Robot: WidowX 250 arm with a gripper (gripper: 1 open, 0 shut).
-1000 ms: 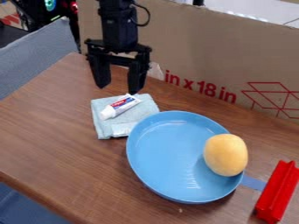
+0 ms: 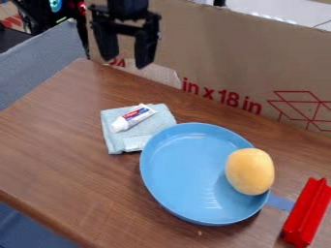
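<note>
My black gripper point(image 2: 127, 48) hangs in the air over the back left of the wooden table, its two dark fingers apart with nothing visible between them. Below it a white toothpaste tube point(image 2: 134, 118) lies on a folded pale blue cloth point(image 2: 116, 137). To the right, a yellow oval object point(image 2: 250, 170) rests on the right part of a blue plate point(image 2: 184, 184).
A red plastic object point(image 2: 305, 211) lies at the right edge. A cardboard panel point(image 2: 246, 58) stands along the back of the table point(image 2: 58, 155). The left part of the table is otherwise bare.
My gripper has risen and moved a little left, away from the cloth and toothpaste. The objects on the table have not moved.
</note>
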